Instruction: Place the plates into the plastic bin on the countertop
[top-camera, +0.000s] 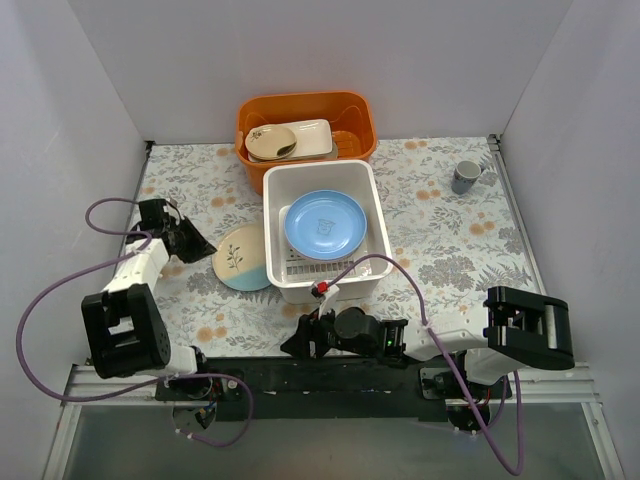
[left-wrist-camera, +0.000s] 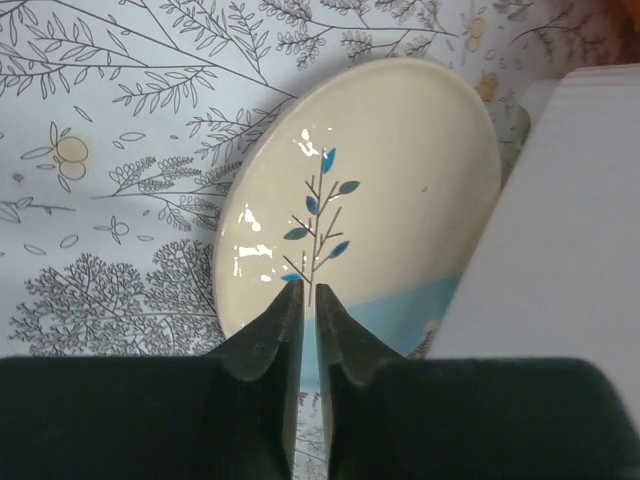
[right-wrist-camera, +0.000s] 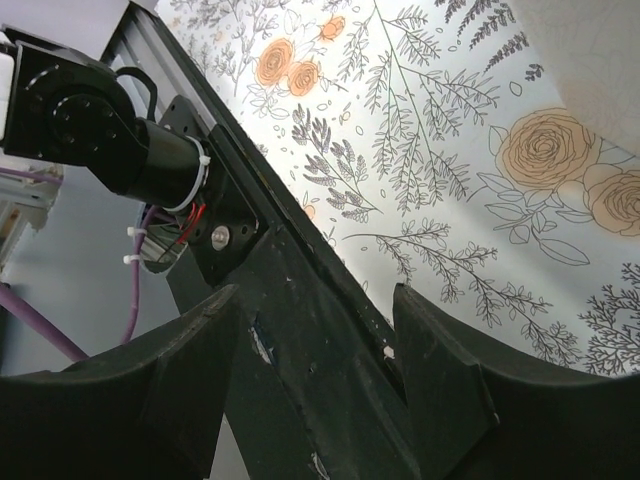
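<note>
A cream plate with a blue band and leaf sprig (top-camera: 240, 262) lies left of the white plastic bin (top-camera: 283, 182), close against its wall. In the top view, my left gripper (top-camera: 214, 251) is at the plate's left edge. The left wrist view puts its fingertips (left-wrist-camera: 292, 295) in front of the plate face (left-wrist-camera: 400, 160), parted by a narrow gap with nothing held. A blue plate (top-camera: 325, 225) rests inside the white bin. My right gripper (top-camera: 288, 348) is by the front edge of the counter, its fingers (right-wrist-camera: 215, 320) wide apart and empty.
Behind the white bin stands an orange bin (top-camera: 352, 118) holding a cream plate (top-camera: 262, 141) and a white tray (top-camera: 316, 135). A grey mug (top-camera: 465, 177) is at the back right. Clear patterned countertop (top-camera: 450, 235) spreads right of the white bin.
</note>
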